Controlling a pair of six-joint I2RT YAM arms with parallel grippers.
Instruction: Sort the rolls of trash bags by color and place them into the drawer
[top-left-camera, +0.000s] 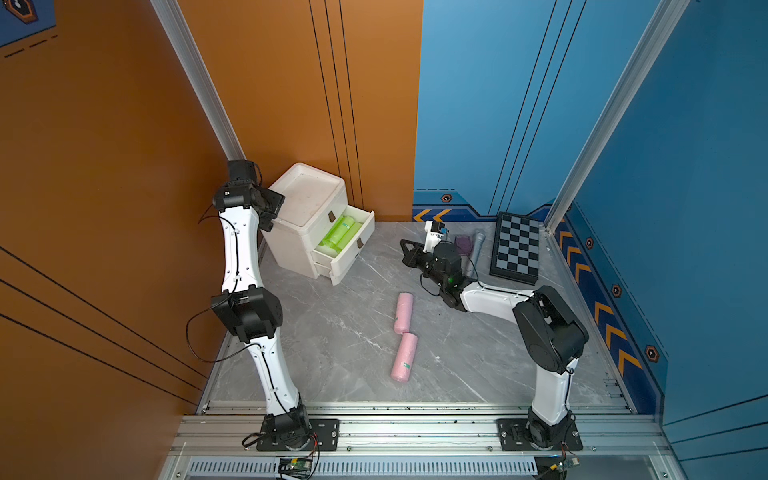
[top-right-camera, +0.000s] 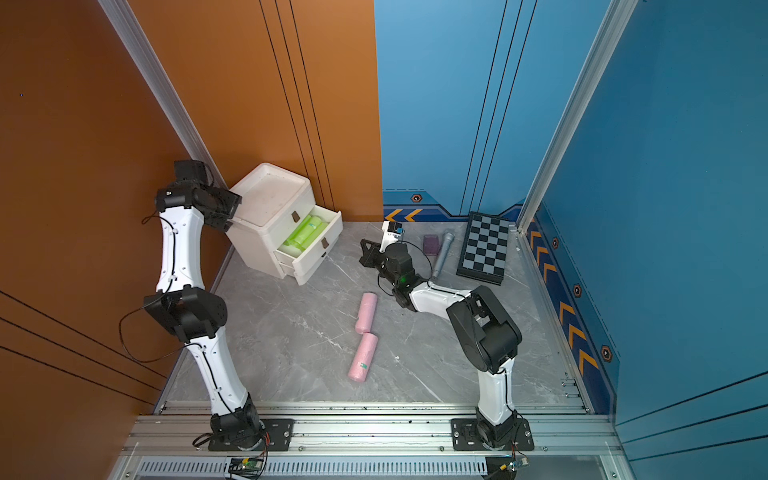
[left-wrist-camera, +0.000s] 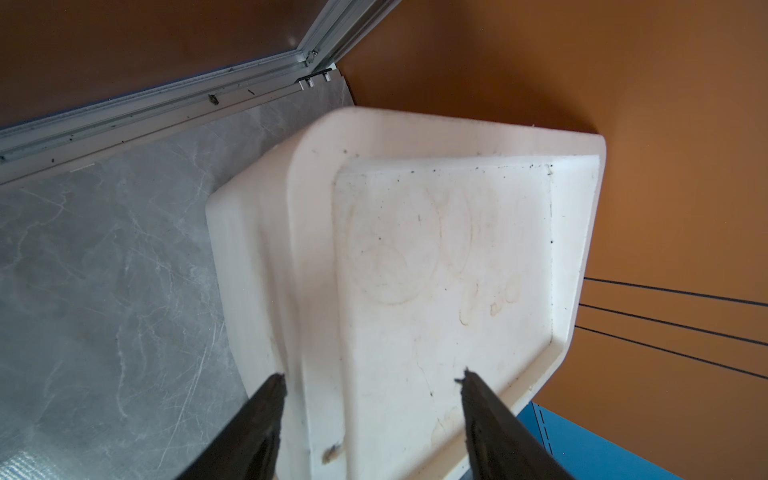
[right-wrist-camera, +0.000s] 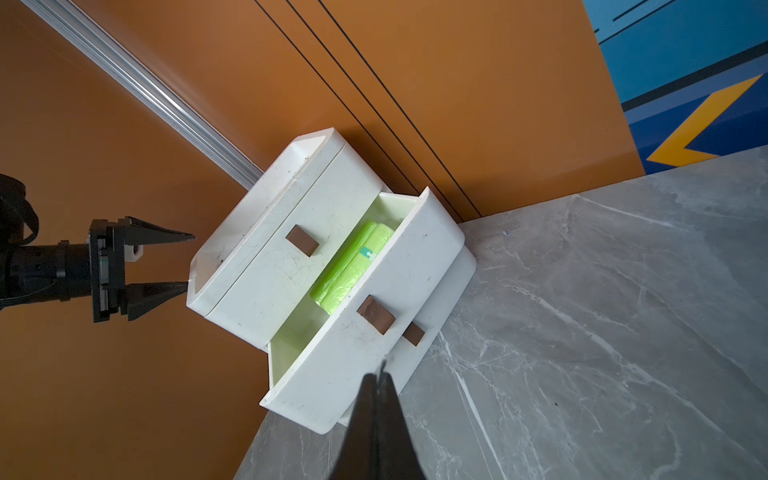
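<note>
Two pink rolls (top-left-camera: 404, 312) (top-left-camera: 404, 357) lie on the table's front middle. Green rolls (right-wrist-camera: 352, 264) lie in the pulled-out middle drawer (right-wrist-camera: 336, 360) of the white cabinet (top-right-camera: 264, 192); a lower drawer also sticks out slightly. My left gripper is open over the cabinet's top (left-wrist-camera: 448, 264), by its left edge, with nothing held. My right gripper is shut, nothing seen between its fingers, in the air right of the drawer and facing it.
A checkered board (top-left-camera: 516, 244), a purple block (top-right-camera: 430, 244) and a grey cylinder (top-right-camera: 444, 252) sit at the back right. The table front is clear around the pink rolls.
</note>
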